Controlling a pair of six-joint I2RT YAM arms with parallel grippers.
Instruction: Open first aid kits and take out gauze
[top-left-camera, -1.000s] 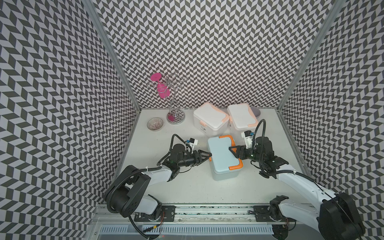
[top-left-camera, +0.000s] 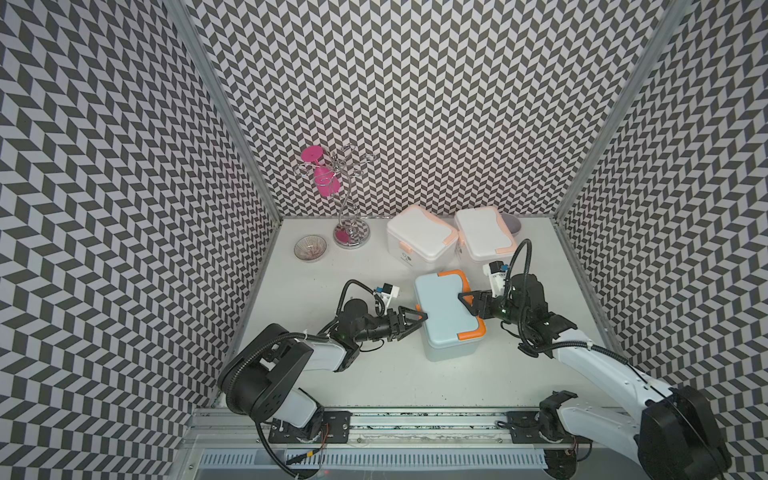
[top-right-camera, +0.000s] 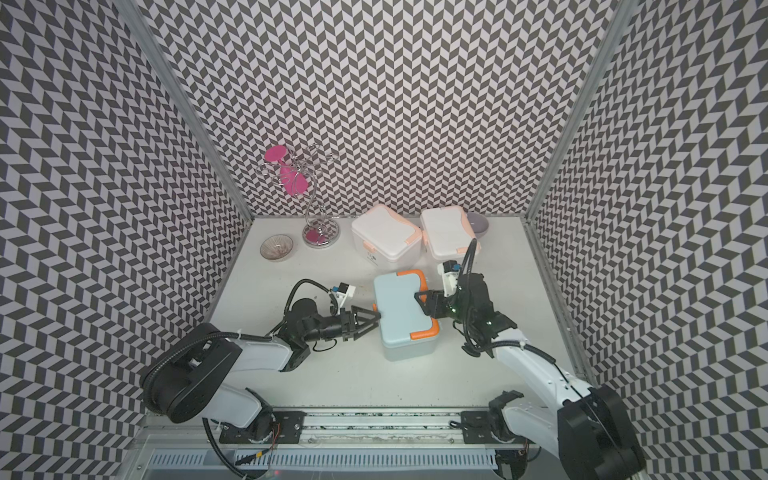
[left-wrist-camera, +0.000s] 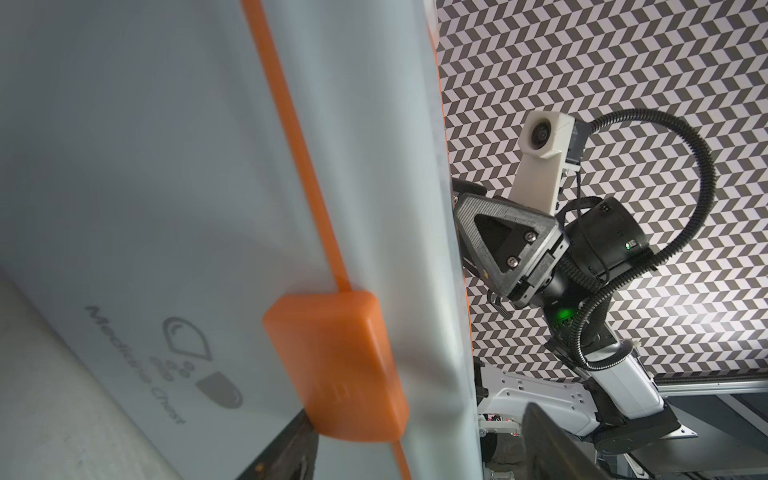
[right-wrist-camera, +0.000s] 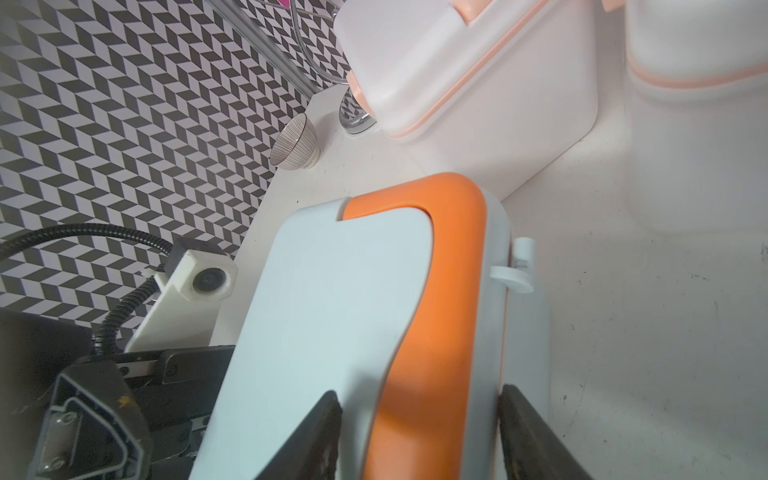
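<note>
A light blue first aid kit (top-left-camera: 444, 312) with orange handle stands closed at the table's centre. My left gripper (top-left-camera: 417, 314) is at its left side, fingertips part open around the orange latch (left-wrist-camera: 344, 360), which carries no visible grip; "Medicine Chest" is printed beside it. My right gripper (top-left-camera: 470, 302) reaches over the lid's right side; in the right wrist view its part-open fingers straddle the orange handle (right-wrist-camera: 432, 336) along the lid's edge. No gauze is visible.
Two white kits with pink trim (top-left-camera: 420, 236) stand behind. A small bowl (top-left-camera: 310, 248) and a chrome rack with pink items (top-left-camera: 326, 180) are at the back left; a grey bowl sits at the back right. The table's left part is largely clear.
My left gripper has moved slightly toward the front and right, along the kit's left side. The right gripper and the kit show no visible movement.
</note>
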